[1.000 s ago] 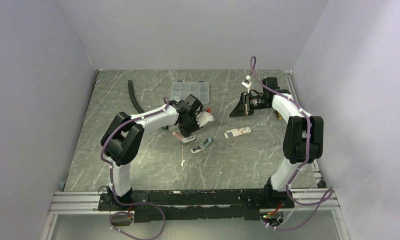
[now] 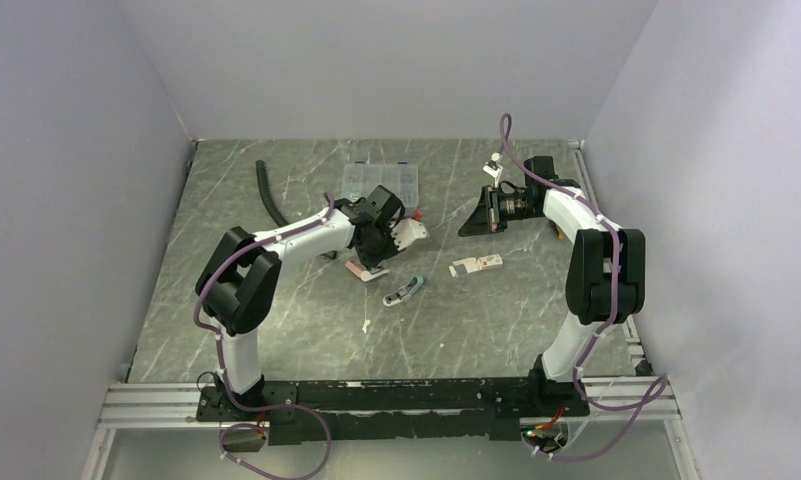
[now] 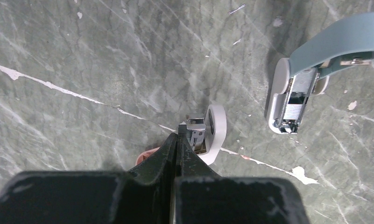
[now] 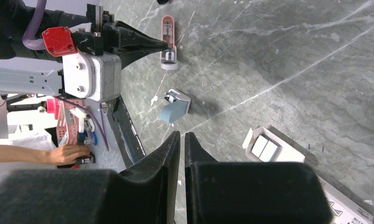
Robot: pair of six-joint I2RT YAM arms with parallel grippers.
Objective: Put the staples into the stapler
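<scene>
The pink-and-white stapler (image 2: pixel 355 270) lies open under my left gripper. That gripper is shut, its tips over the stapler's metal part (image 3: pixel 197 135); I cannot tell whether they pinch it. In the left wrist view the white end (image 3: pixel 216 130) shows tilted, and dark fingers cover much of the pink body. A blue-and-white stapler (image 3: pixel 292 105) lies open nearby with its channel exposed. My right gripper hangs shut above the table to the right, nothing visible between its fingers. Below it, a small white open box (image 4: pixel 287 151) holds pale blocks.
A clear compartment case (image 2: pixel 391 180) stands behind the left arm, and a dark tube (image 2: pixel 267 195) lies left of it. Loose staples (image 3: pixel 236 9) are scattered on the table. The front right of the table is mostly clear.
My left gripper has shifted slightly left. Beneath it, the pink stapler's white end has moved a little left and now looks tilted. The right arm is essentially still.
</scene>
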